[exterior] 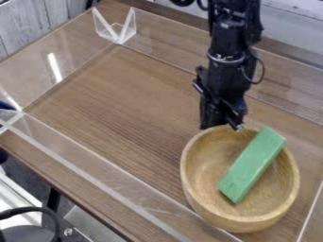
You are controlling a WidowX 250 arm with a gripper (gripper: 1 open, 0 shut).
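A round wooden bowl (209, 180) sits at the lower right of the camera view, with a long green block (252, 163) lying slanted inside it. My black gripper (220, 121) reaches down from the top to the bowl's far rim, at its left part. It looks shut; whether it touches the rim is hard to tell, and nothing clear shows between its fingers.
A clear angular object (115, 26) stands at the back left of the wooden table (101, 95). The table's middle and left are otherwise bare. Cables lie at the bottom left.
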